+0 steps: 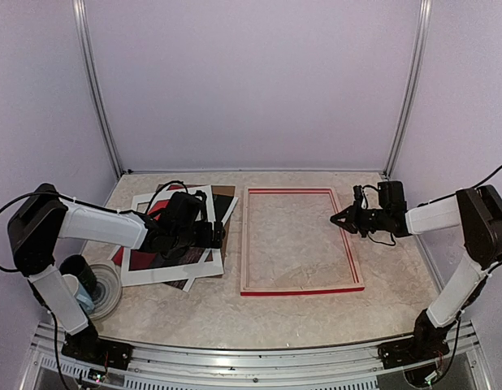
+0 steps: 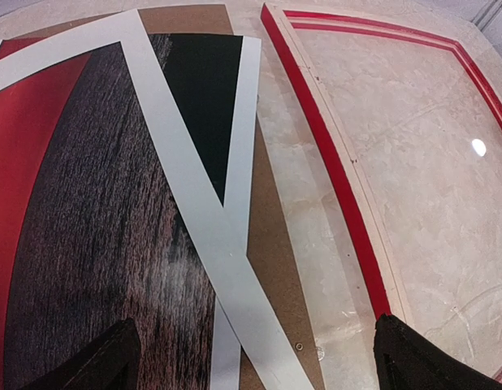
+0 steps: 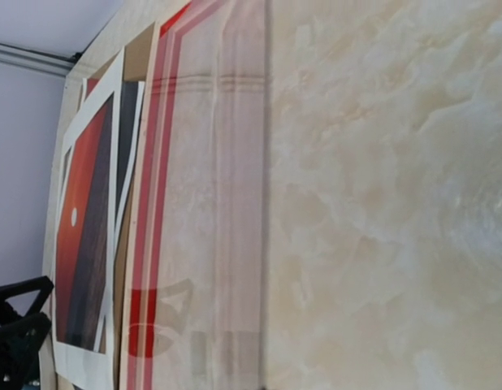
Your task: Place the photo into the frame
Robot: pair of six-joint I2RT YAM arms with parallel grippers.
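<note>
The photo [image 1: 157, 258], a red and dark picture with a white border, lies on a stack left of the frame. Above the stack's right edge my left gripper [image 1: 218, 235] hovers open; its two fingers [image 2: 421, 361] are far apart with nothing between them. Flat on the table in the middle is the frame [image 1: 304, 290], with red strips and a clear pane. Over the frame's right side is my right gripper [image 1: 335, 220], shut, with nothing showing in it. The right wrist view does not clearly show its fingertips.
Beneath the photo are other prints and a brown board [image 2: 275, 268]. A dark cup [image 1: 78, 272] and a round white dish [image 1: 107, 294] stand at the front left. Table is bare in front of the frame and to its right.
</note>
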